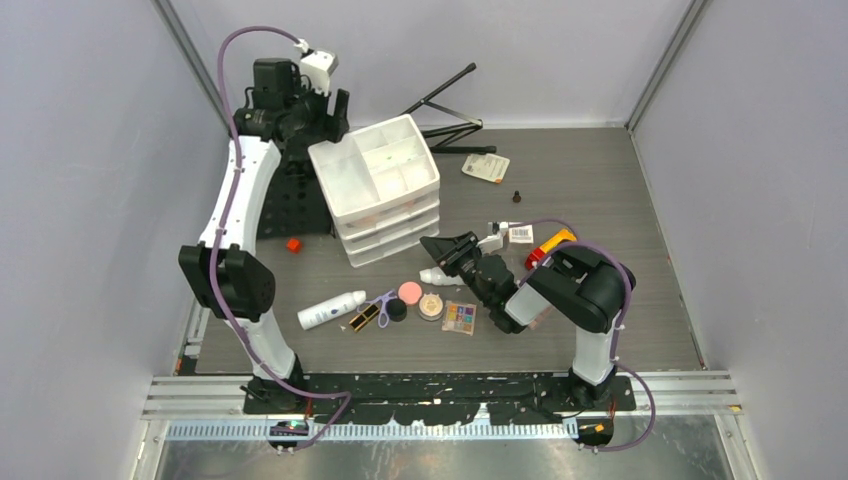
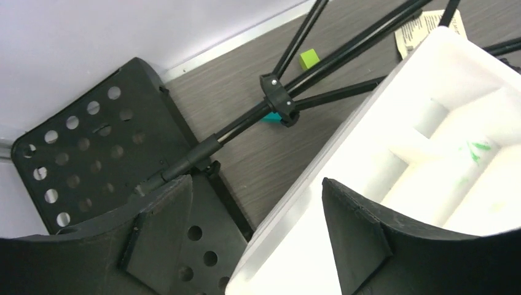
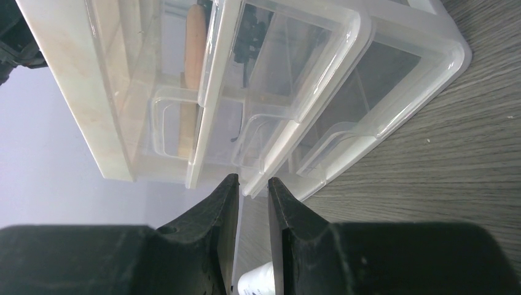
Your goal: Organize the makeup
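The white drawer organizer (image 1: pixel 380 180) has a compartmented top tray and clear drawers, seen side-on in the right wrist view. My left gripper is open above the tray's left edge, nothing between its fingers. My right gripper is part open, low before the drawer fronts, fingertips close to a drawer's lip. Below it a white tube (image 1: pixel 440 276) lies on the table. Nearby lie a white bottle (image 1: pixel 330 310), pink compact (image 1: pixel 409 292), cream compact (image 1: pixel 430 307), black jar (image 1: pixel 396 309), purple scissors (image 1: pixel 385 306) and palette (image 1: pixel 459 318).
A black perforated stand (image 2: pixel 92 141) with spread legs lies behind and left of the organizer. A red cube (image 1: pixel 294 245), a card (image 1: pixel 485 167) and a yellow-red object (image 1: pixel 550 245) lie about. The back right of the table is fairly clear.
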